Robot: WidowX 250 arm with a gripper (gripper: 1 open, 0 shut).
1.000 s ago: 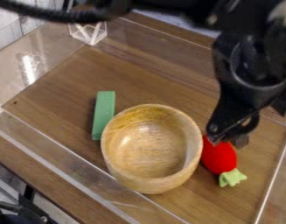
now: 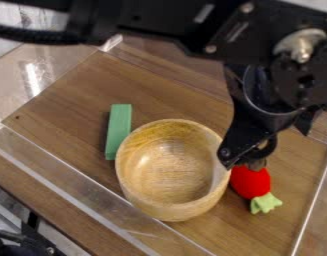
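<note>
A wooden bowl [image 2: 171,172] sits in the middle of the tray. To its right lies a red vegetable toy [image 2: 251,182] with a pale green leafy end, partly hidden at the top by the gripper. The black gripper [image 2: 245,151] hangs over the toy, near the bowl's right rim. Its fingers are largely seen from above, so how far apart they are is unclear. A green block [image 2: 118,130] lies left of the bowl.
Clear walls [image 2: 99,205] edge the wooden tray. The board is bare at the upper left and around the green block. The dark arm covers the top and upper right of the view.
The arm and gripper have moved slightly over the last second, shifting a little down and toward the bowl. The bowl, block and toy have not visibly moved.
</note>
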